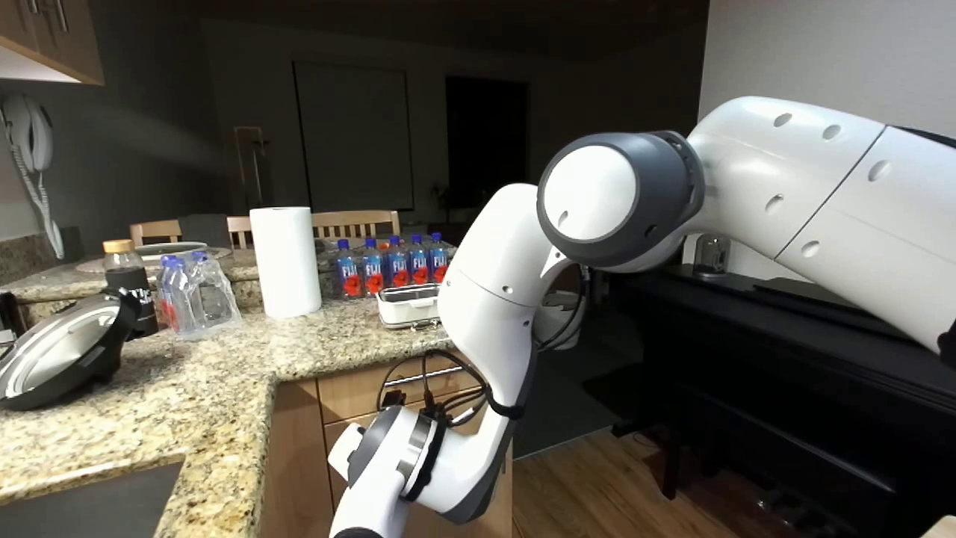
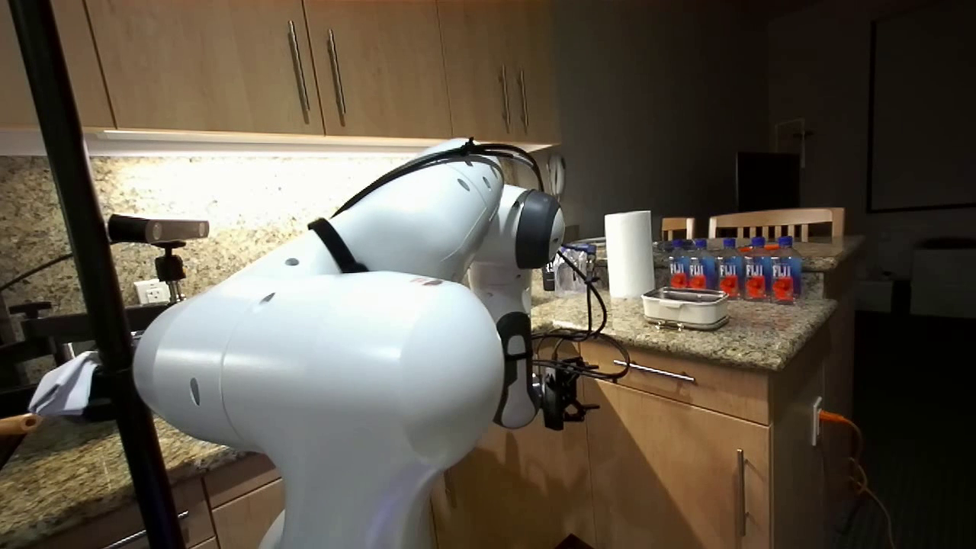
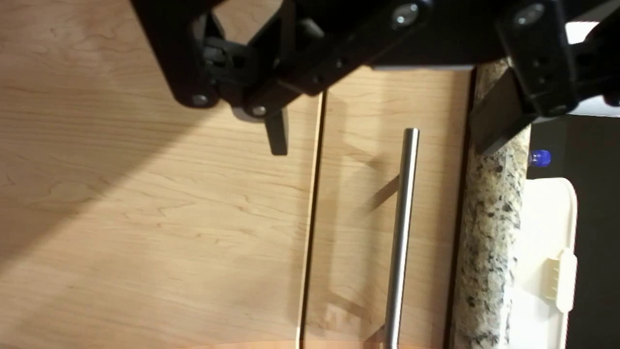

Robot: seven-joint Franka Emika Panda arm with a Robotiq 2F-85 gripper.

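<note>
In the wrist view my gripper stands open, its two dark fingers wide apart with nothing held between them. Behind that gap shows the upper end of a steel bar handle [image 3: 402, 232] on a light wood drawer front [image 3: 360, 232]. The fingers look apart from the handle, though the exact distance is hard to judge. In exterior view 2 the gripper [image 2: 578, 409] hangs below counter height, in front of the cabinet and left of the drawer handle [image 2: 654, 370]. In exterior view 1 the arm hides the fingers. The drawer looks closed.
Above the drawer juts the granite counter edge [image 3: 491, 232]. On the counter stand a white container [image 2: 686, 308], a paper towel roll [image 2: 629, 255] and several Fiji bottles [image 2: 729, 271]. Loose black cables [image 2: 599, 320] loop beside the wrist.
</note>
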